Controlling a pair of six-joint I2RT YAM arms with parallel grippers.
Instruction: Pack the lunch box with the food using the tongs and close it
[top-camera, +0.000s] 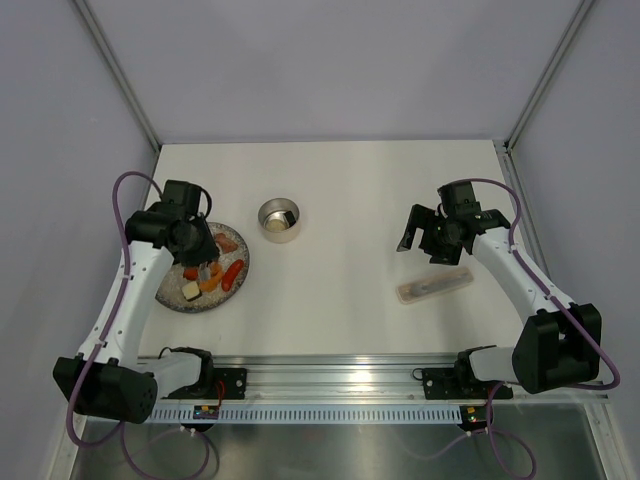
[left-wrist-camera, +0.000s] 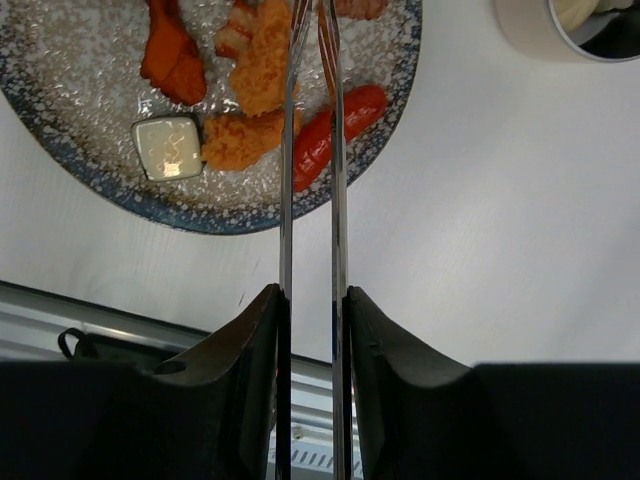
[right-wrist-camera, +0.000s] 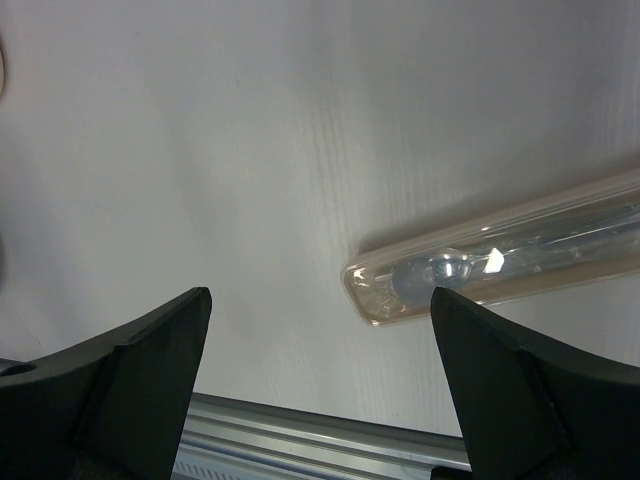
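Observation:
A speckled plate (top-camera: 175, 300) at the left holds a sausage (left-wrist-camera: 365, 108), fried chicken pieces (left-wrist-camera: 258, 70), bacon (left-wrist-camera: 362, 7), a drumstick (left-wrist-camera: 172, 65) and a pale square piece (left-wrist-camera: 166, 148). Over it, my left gripper holds its long tongs part open among the food; whether anything is between the tips is unclear. A round container (top-camera: 279, 226) with items inside stands right of the plate. My right gripper (top-camera: 417, 235) is open and empty above the table, near a clear lidded long box (top-camera: 434, 285).
The middle and back of the white table (top-camera: 350, 230) are clear. A metal rail (top-camera: 318, 370) runs along the front edge.

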